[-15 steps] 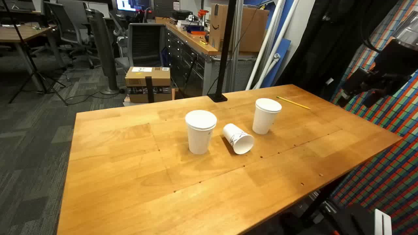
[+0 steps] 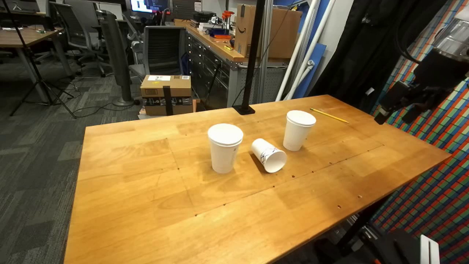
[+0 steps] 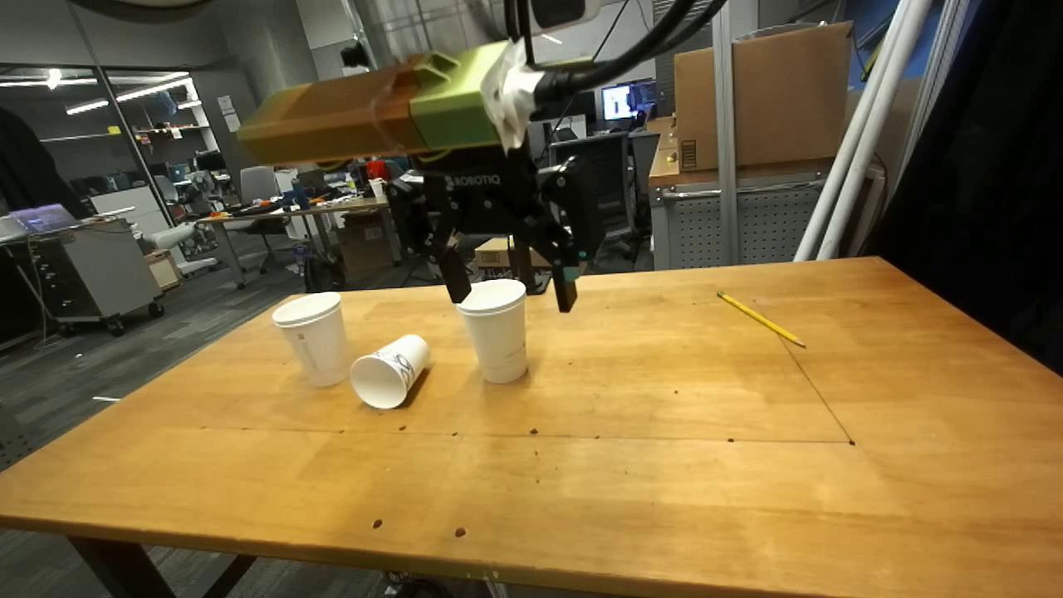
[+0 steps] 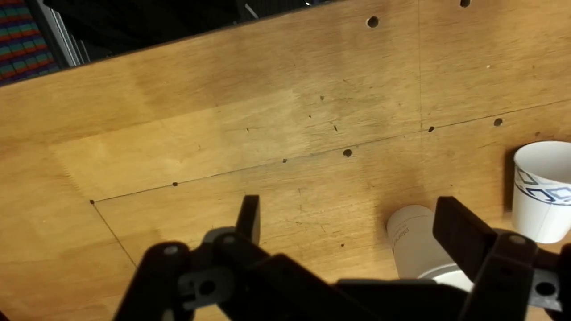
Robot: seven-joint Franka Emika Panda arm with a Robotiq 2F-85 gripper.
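Two white lidded paper cups stand upright on the wooden table: one lidded cup (image 2: 224, 149) and, farther right, another lidded cup (image 2: 298, 132). Between them a smaller white cup (image 2: 268, 154) with a blue pattern lies on its side, its mouth facing the table's near side. My gripper (image 3: 513, 299) is open above the table, with nothing held. In the wrist view a lidded cup (image 4: 417, 240) shows partly behind one finger (image 4: 463, 232), well below it. The patterned cup (image 4: 541, 208) is at that view's right edge.
A yellow pencil (image 3: 760, 319) lies toward the table's far right. A black post (image 2: 248, 66) rises at the back edge. The table's front and the far left in exterior view 1 are clear.
My gripper has shifted slightly left in exterior view 1. The lying cup has rolled a little to the right; both upright cups stand where they were.
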